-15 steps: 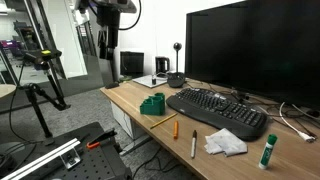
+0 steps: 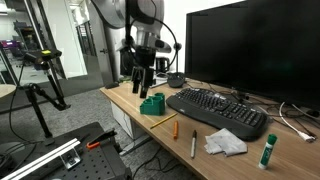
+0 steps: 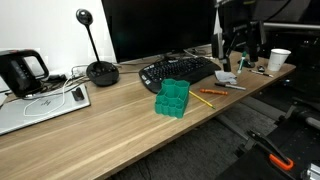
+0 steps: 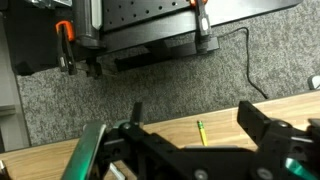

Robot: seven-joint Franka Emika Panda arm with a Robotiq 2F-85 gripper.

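Note:
My gripper [image 2: 145, 84] hangs in the air near the table's front edge, its fingers open and nothing between them. In the wrist view, the open gripper faces down over the floor and the table edge. The green organizer [image 3: 173, 98] stands on the table; in exterior view 1 the gripper appears above it. A yellow pencil [image 2: 163, 121], an orange marker [image 2: 176, 129] and a dark-and-white pen [image 2: 193, 145] lie loose on the tabletop. Beside them is a white cloth [image 2: 225, 143]. A green-and-white stick [image 2: 267, 152] stands upright at the right.
A black keyboard [image 2: 215, 108] lies before the large monitor [image 2: 270, 55]. In exterior view 2, a white cup [image 3: 280, 60] stands at the far right, and open tabletop [image 3: 90, 135] stretches across the left. Cables lie behind the keyboard.
The arm has come in from the upper left, moving right and lower in exterior view 1, toward the green organizer. The objects on the table have stayed put.

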